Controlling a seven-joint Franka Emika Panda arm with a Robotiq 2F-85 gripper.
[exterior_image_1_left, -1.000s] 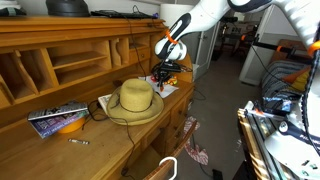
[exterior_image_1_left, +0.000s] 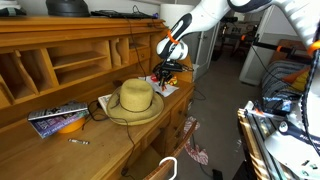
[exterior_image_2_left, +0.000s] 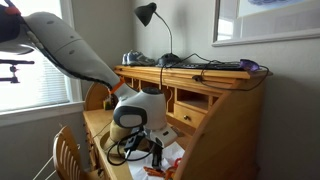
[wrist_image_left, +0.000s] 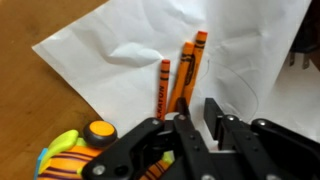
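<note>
Three orange crayons lie side by side on white paper (wrist_image_left: 110, 50) in the wrist view: a left crayon (wrist_image_left: 164, 88), a middle crayon (wrist_image_left: 182, 75) and a right crayon (wrist_image_left: 197, 60). My gripper is over their near ends, its dark fingertips a small gap apart. White paper shows in that gap. The near ends of the middle and right crayons reach the left fingertip, which hides part of them; whether it touches them I cannot tell. In exterior view 1 the gripper (exterior_image_1_left: 164, 82) is low over the paper at the desk's far end.
Beside the crayons sits an orange, green and blue object (wrist_image_left: 75, 155). A straw hat (exterior_image_1_left: 135, 102) rests on the desk nearer the first exterior camera. Wooden cubbyholes (exterior_image_1_left: 80, 62) run along the back. A grey-and-black boxy object atop an orange bowl lies to the left.
In exterior view 1 the gripper looks slightly shifted over the paper, but no lower than before. Everything else there looks the same.
</note>
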